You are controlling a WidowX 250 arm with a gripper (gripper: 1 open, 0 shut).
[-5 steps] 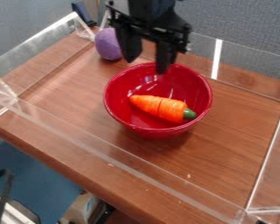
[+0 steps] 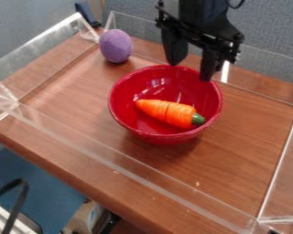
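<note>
An orange toy carrot (image 2: 164, 112) with a green tip lies inside a red bowl (image 2: 129, 92) at the middle of the wooden table. A purple egg-shaped object (image 2: 116, 46) stands behind and left of the bowl. My black gripper (image 2: 190, 62) hangs over the back of the bowl, above the carrot, its two fingers spread apart with nothing seen between them.
Clear plastic walls (image 2: 3, 99) edge the table on several sides. Bare wood (image 2: 76, 137) is free at the front and left of the bowl. Blue floor and some objects lie below the front left edge.
My gripper has moved to the right, from beside the purple object to over the back right of the bowl. The bowl and carrot are unmoved.
</note>
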